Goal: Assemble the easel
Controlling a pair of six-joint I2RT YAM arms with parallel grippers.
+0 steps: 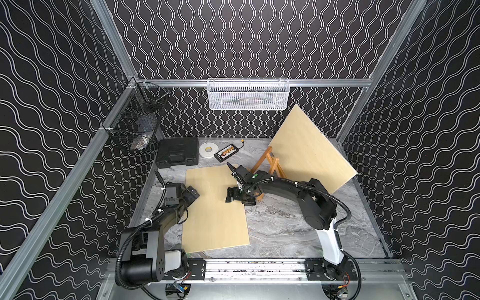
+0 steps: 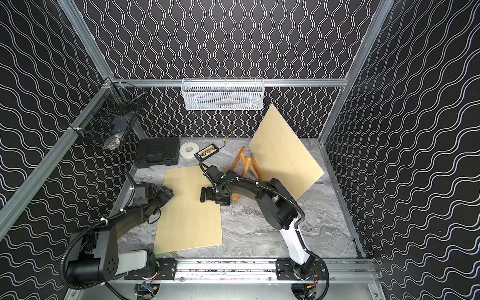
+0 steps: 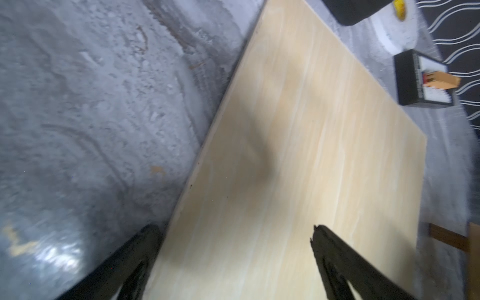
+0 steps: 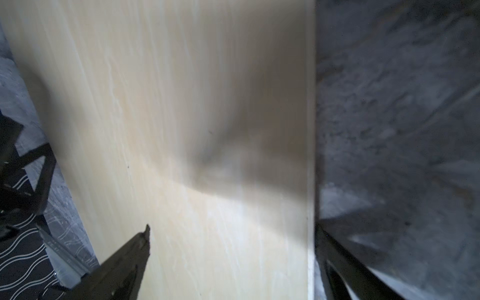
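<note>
A plywood board [image 1: 215, 222] lies flat between my grippers. My left gripper stands open low over its left edge, which runs up between the fingers in the left wrist view. My right gripper is open at the opposite side, the board's edge beside its right finger. A wooden easel frame [image 1: 270, 160] stands behind the right gripper, partly hidden by that arm. A second board [image 1: 305, 145] stands leaning at the back right, next to the frame.
A black case [image 1: 177, 150], a tape roll [image 1: 205, 150] and a small tray with orange pieces [image 1: 226, 152] sit along the back left. Bare marble [image 1: 280, 235] shows right of the flat board at the front. Wire baskets hang on the walls.
</note>
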